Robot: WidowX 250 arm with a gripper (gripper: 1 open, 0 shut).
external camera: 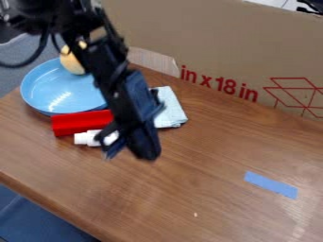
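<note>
My gripper [142, 146] is low over the wooden table, motion-blurred, in front of a white tube [89, 138] that it partly covers. It looks shut, with nothing seen between its fingers. Behind the tube lies a red block [78, 121]. A pale folded cloth [172, 109] lies to the right, partly behind the arm. A blue plate [51, 89] sits at the back left, with a yellow egg-shaped object [72, 61] at its back, partly hidden by the arm.
A cardboard box [240, 52] lines the back. A blue tape strip [270, 185] is stuck on the right of the table [177, 198], whose front and right are clear. The table's edge runs along the lower left.
</note>
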